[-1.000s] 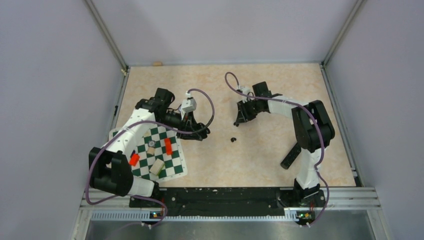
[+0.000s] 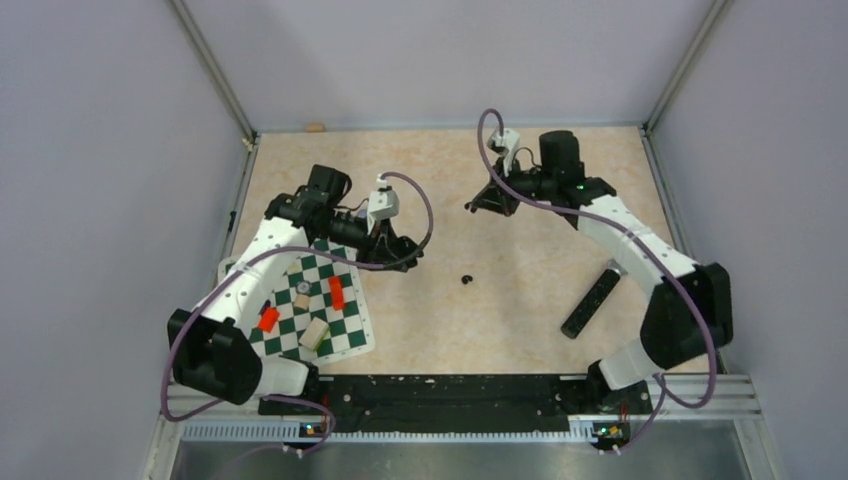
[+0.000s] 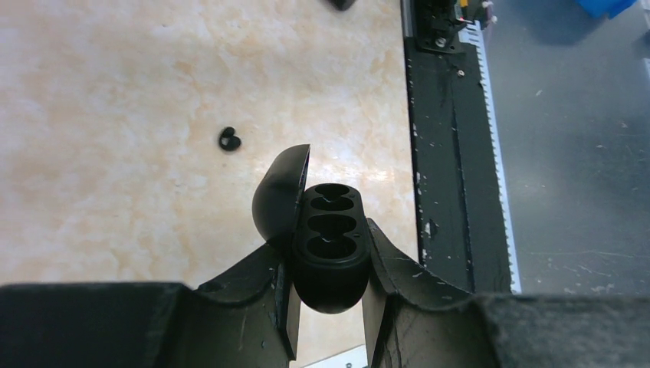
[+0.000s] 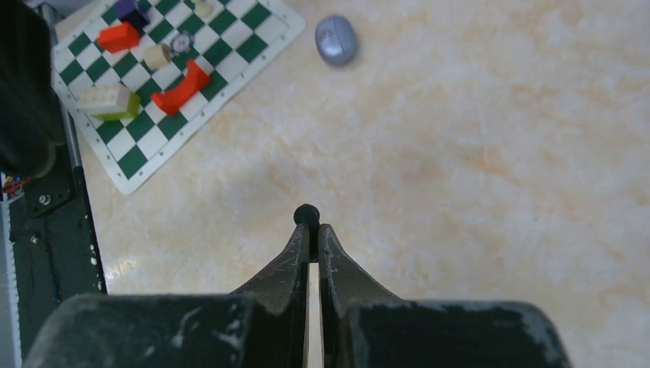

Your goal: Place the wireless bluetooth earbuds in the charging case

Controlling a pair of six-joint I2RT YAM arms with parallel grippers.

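Note:
My left gripper is shut on the black charging case (image 3: 333, 268), with the lid (image 3: 280, 195) standing open on its left side. The slots facing the camera look empty. In the top view the case (image 2: 405, 252) is held right of the board. One black earbud (image 3: 229, 139) lies loose on the table, also small in the top view. My right gripper is shut, with the other black earbud (image 4: 306, 215) pinched at its tips. From above, this right gripper (image 2: 477, 204) is toward the back, right of the case and clear of it.
A green-and-white checkered board (image 2: 355, 340) with several blocks lies at the left. A grey mouse (image 4: 336, 40) rests beyond the board. At the right is a long black object (image 2: 592, 300). Bare table surrounds the loose earbud.
My right arm has swung back and outward, carrying the earbud off from beside the loose one. The left gripper with the case has shifted only slightly.

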